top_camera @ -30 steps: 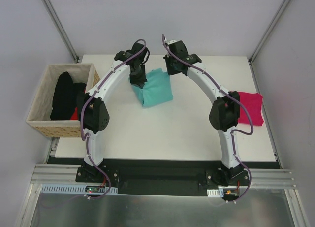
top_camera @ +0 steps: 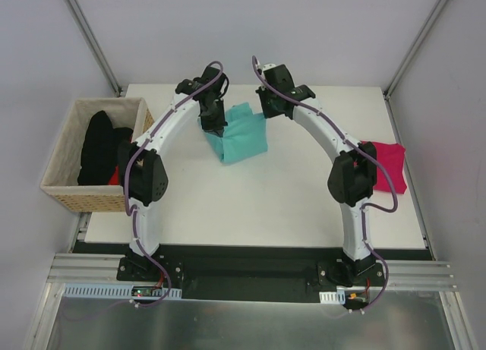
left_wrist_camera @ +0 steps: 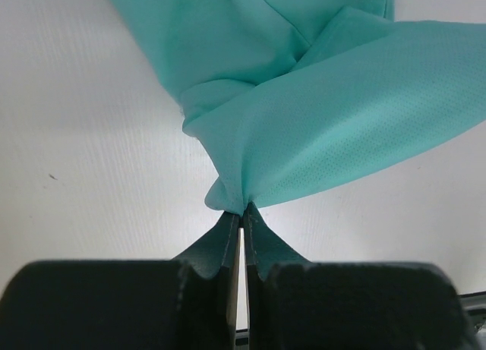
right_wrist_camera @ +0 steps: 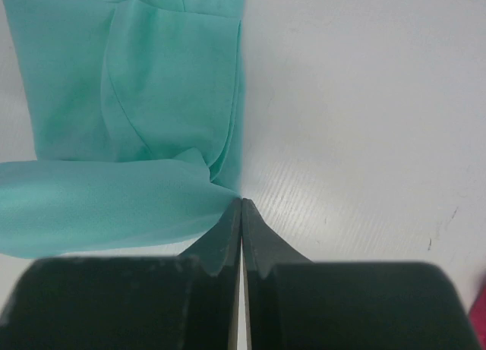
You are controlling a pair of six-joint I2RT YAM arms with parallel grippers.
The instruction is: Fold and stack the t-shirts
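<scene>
The teal t-shirt (top_camera: pixel 244 141) lies partly folded at the back middle of the table (top_camera: pixel 250 206). In the left wrist view my left gripper is shut on a gathered corner of the shirt (left_wrist_camera: pixel 326 107). My right gripper is shut on another corner of the shirt (right_wrist_camera: pixel 114 206), at its right side, with the fabric stretched away to the left. A folded red shirt (top_camera: pixel 389 162) lies at the table's right side.
A wicker basket (top_camera: pixel 83 201) on the left holds black cloth (top_camera: pixel 99 149) and some red cloth. The front middle of the table is clear, as is the space between the teal and red shirts.
My right arm has shifted slightly to the right and toward the front. The left arm and the teal shirt show little movement.
</scene>
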